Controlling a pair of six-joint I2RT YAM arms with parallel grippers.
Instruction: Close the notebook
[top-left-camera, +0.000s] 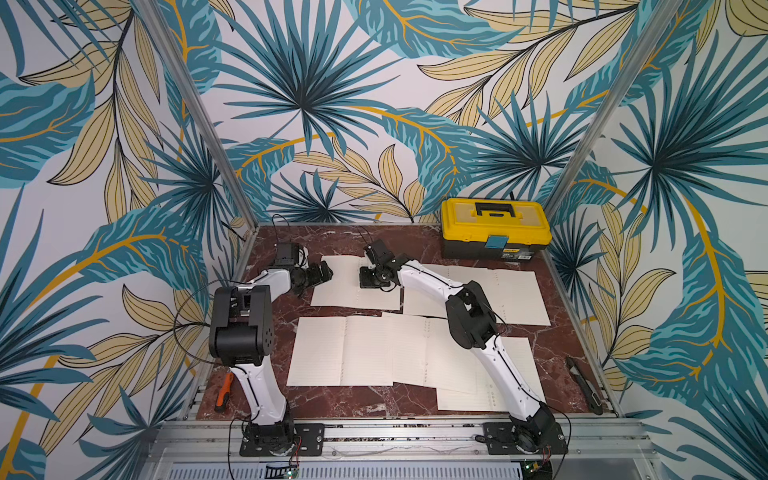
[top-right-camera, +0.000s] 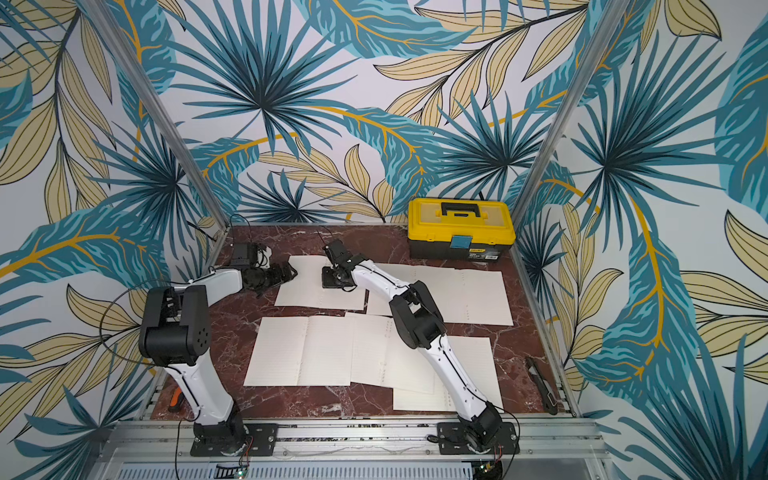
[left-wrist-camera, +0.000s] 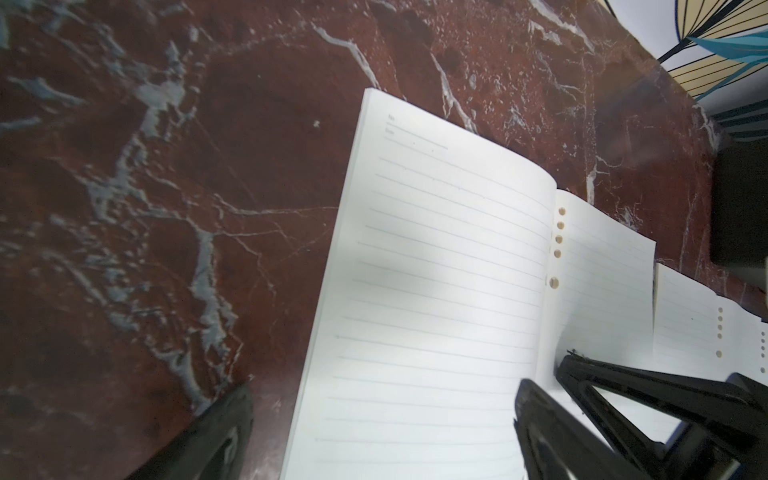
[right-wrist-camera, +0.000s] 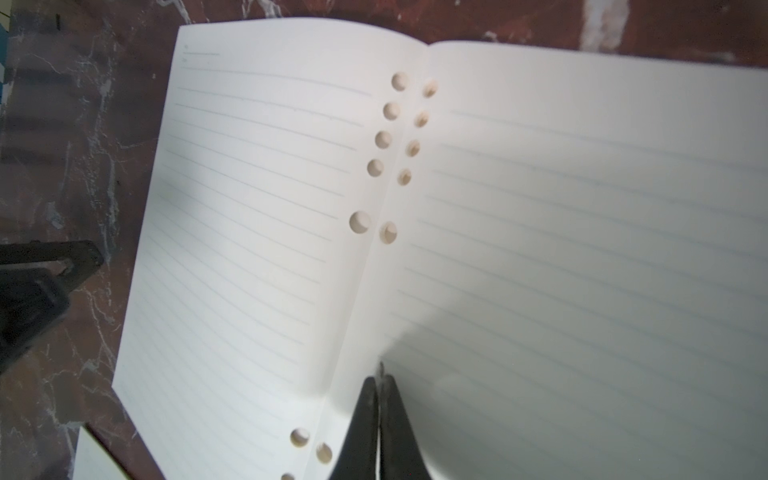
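An open notebook (top-left-camera: 338, 284) lies at the back left with lined white pages and punched holes along the spine. My left gripper (top-left-camera: 318, 274) hangs at its left edge, open with nothing between the fingers; in the left wrist view the left page (left-wrist-camera: 432, 304) is below it. My right gripper is shut, its fingertips low over the notebook just right of the spine in the right wrist view, nothing visible between them.
More open notebooks (top-left-camera: 316, 352) cover the middle and right. A yellow toolbox (top-left-camera: 492, 228) stands at the back right. An orange-handled tool (top-left-camera: 222, 390) lies front left, a dark tool (top-left-camera: 584, 384) front right. Bare marble surrounds the notebooks' outer edges.
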